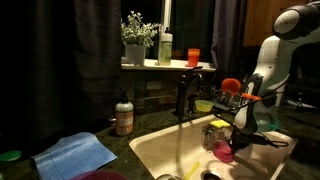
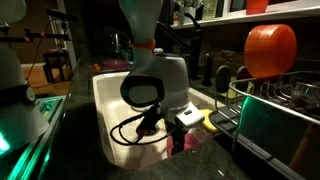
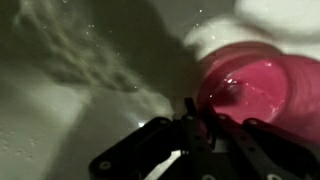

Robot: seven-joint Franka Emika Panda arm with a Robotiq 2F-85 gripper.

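A pink cup [image 3: 245, 95] lies in the sink, its round opening facing the wrist camera. My gripper is right at the cup's near rim in the wrist view; the rim passes behind the dark fingers, and whether it sits between them is too dim to tell. In exterior view 1 the gripper [image 1: 233, 143] reaches down into the right side of the sink, against the pink cup [image 1: 223, 152]. Exterior view 2 shows the arm from behind, its wrist hiding most of the sink.
The white sink [image 1: 160, 150] also holds a yellow utensil [image 1: 191, 171] and dark round items at its front. A see-through container stands just behind the cup. A dish rack [image 2: 285, 95] with an orange cup [image 2: 270, 50] is alongside. The faucet [image 1: 184, 92] rises behind.
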